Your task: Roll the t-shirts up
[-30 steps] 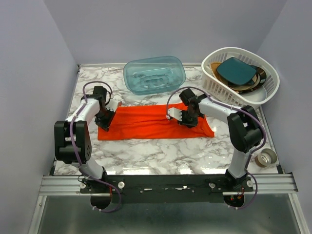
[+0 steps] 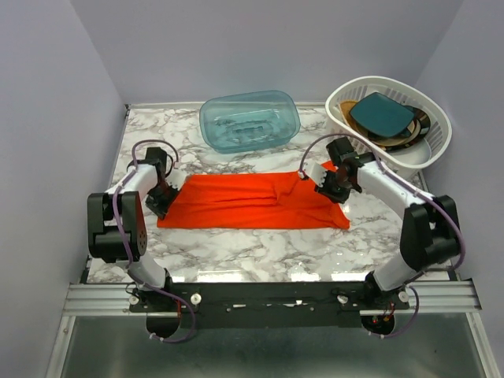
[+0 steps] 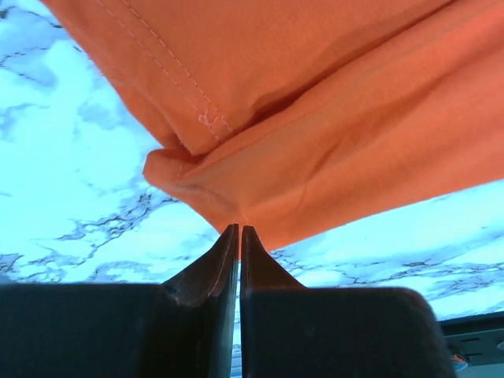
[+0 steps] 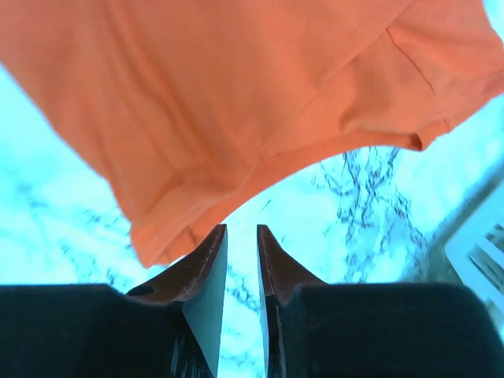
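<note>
One orange-red t-shirt (image 2: 252,214) lies across the middle of the table as a wide, low strip, with folds running along it. My left gripper is at the shirt's near left corner, its fingertips barely apart at the cloth edge. Cloth and marble show through that narrow gap, and no cloth is visibly pinched. At the shirt's right end is my right gripper, its fingers parted by a wider gap. Only marble and the cloth's edge show beyond them. In the top view both sets of fingertips are largely hidden by the arms.
A clear blue bin (image 2: 250,142) stands behind the shirt. At the back right, a white basket (image 2: 441,146) holds dishes, close to the right arm. Bare marble (image 2: 236,256) lies in front of the shirt.
My right arm has moved right along the shirt to its right end, now covering the round roll at the table's right side. The left gripper has shifted slightly left and toward the near corner.
</note>
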